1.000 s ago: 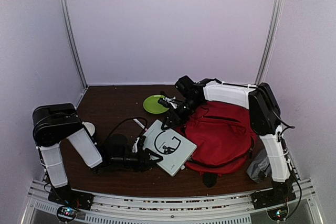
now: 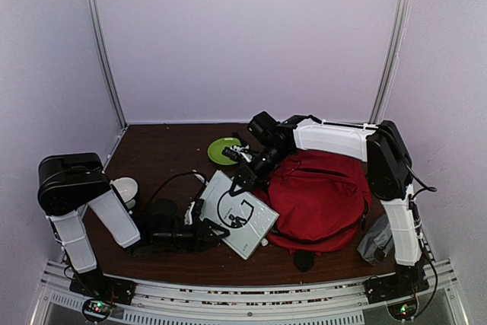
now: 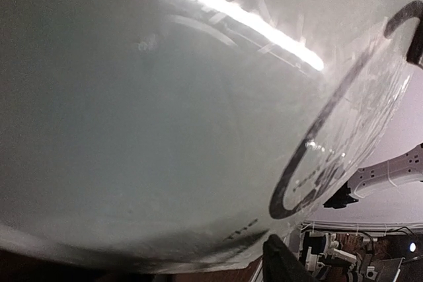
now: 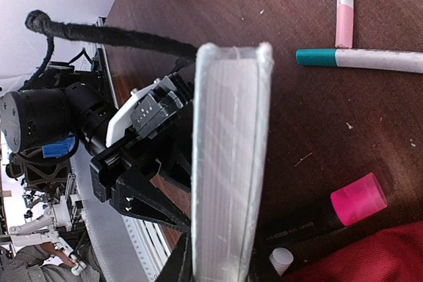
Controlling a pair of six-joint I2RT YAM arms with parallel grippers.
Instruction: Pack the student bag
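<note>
The white book point(image 2: 247, 238) with a black looped drawing is tilted over the table, left of the red backpack point(image 2: 319, 195). At its upper edge my right gripper point(image 2: 237, 186) is shut on it; in the right wrist view the spine point(image 4: 228, 156) rises between the fingers. My left gripper point(image 2: 219, 230) is open against the book's cover, by its lower left edge. The cover point(image 3: 165, 130) fills most of the left wrist view, with one fingertip point(image 3: 284, 259) showing below and the other hidden.
Markers with a pink end point(image 4: 344, 24) and a teal end point(image 4: 317, 57) lie on the table, along with a black one with a magenta cap point(image 4: 358, 199). A green plate point(image 2: 223, 151) lies behind, a bowl point(image 2: 125, 189) left, a grey pouch point(image 2: 376, 241) right.
Both arms have moved slightly left.
</note>
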